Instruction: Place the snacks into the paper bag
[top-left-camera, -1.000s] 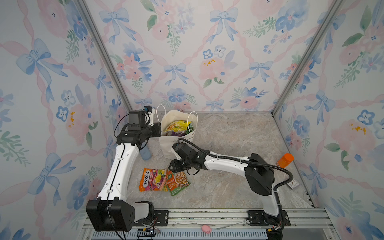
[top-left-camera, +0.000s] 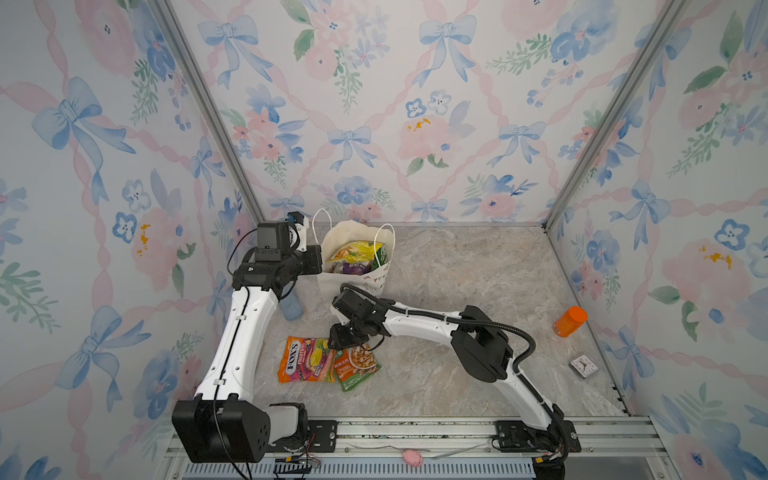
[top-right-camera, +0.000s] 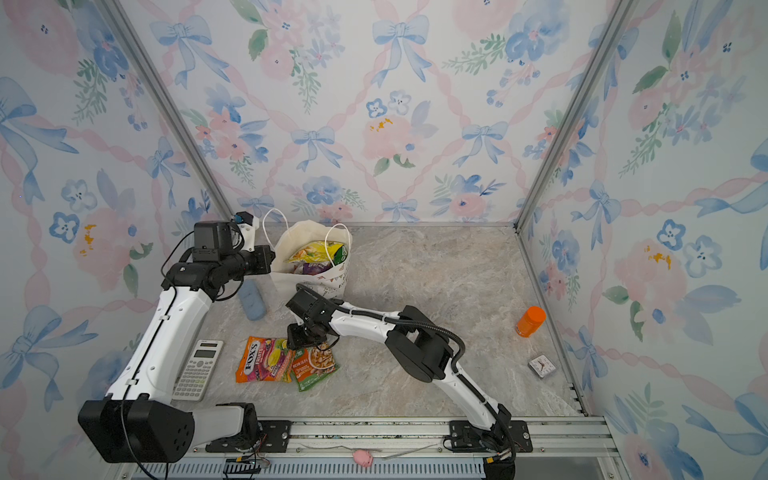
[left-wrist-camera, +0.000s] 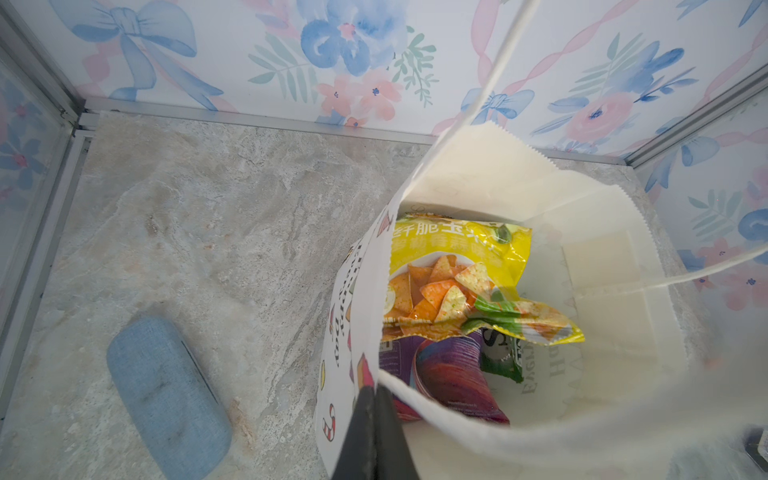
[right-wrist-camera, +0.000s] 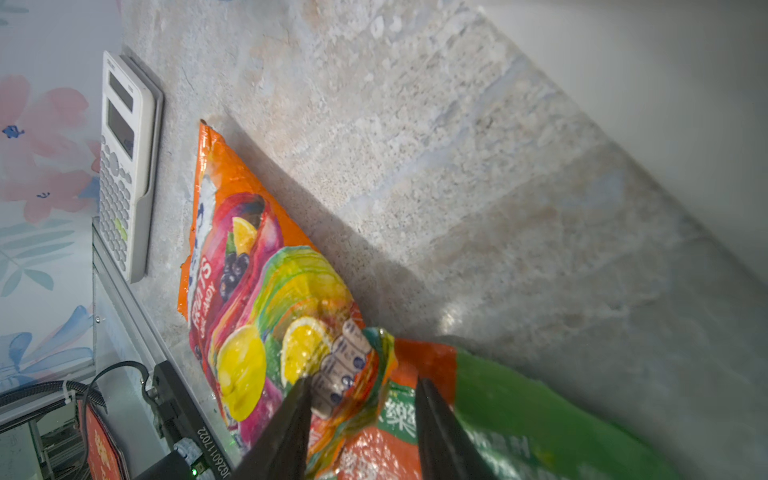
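The white paper bag (top-left-camera: 352, 281) stands upright near the back left with yellow and purple snack packs (left-wrist-camera: 448, 280) inside. My left gripper is shut on the bag's near rim, where the paper draws to a corner. On the table in front lie an orange FOX'S snack pack (top-left-camera: 304, 360) and a red-green snack pack (top-left-camera: 357, 366), edges overlapping. Over that overlap is my right gripper, open, its fingers (right-wrist-camera: 289, 424) pointing down at the orange pack's end; whether they touch it I cannot tell.
A blue case (left-wrist-camera: 168, 396) lies left of the bag, and a calculator (top-right-camera: 199, 369) sits left of the orange pack. An orange bottle (top-left-camera: 569, 321) and a small clock (top-left-camera: 584, 365) stand far right. The table's centre and back right are clear.
My right gripper has moved down and slightly left, from over the red-green pack towards its edge with the orange pack. The left arm, bag and packs have not visibly moved.
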